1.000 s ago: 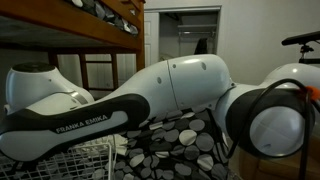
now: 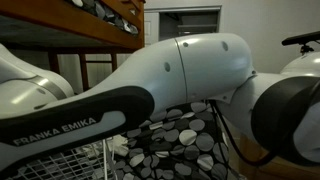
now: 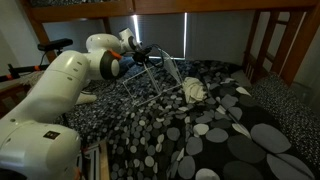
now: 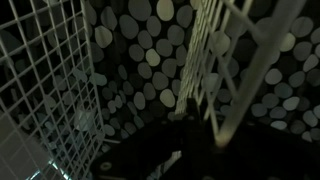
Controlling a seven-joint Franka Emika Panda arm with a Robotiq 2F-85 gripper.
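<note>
A white wire basket [image 3: 152, 84] is held up at a tilt over the dotted bedding in exterior view 2. My gripper [image 3: 143, 51] is at its upper edge. In the wrist view, the dark gripper is shut on one wire-mesh wall of the basket [image 4: 205, 55], which runs down between the fingers. Another mesh side [image 4: 62, 75] spreads along the left of that view. Exterior view 1 shows part of the basket [image 2: 65, 163] low on the left, and there the arm hides the gripper.
Crumpled pale cloth [image 3: 193, 92] lies on the dark dotted bedding [image 3: 215, 135], close to the basket's right side. Wooden bunk-bed posts and a ladder [image 3: 262, 45] stand behind. The bedding's near right part is clear.
In exterior view 1 the arm's forearm has risen and swung toward the camera, looming larger at the left. The basket's visible edge has shifted slightly.
</note>
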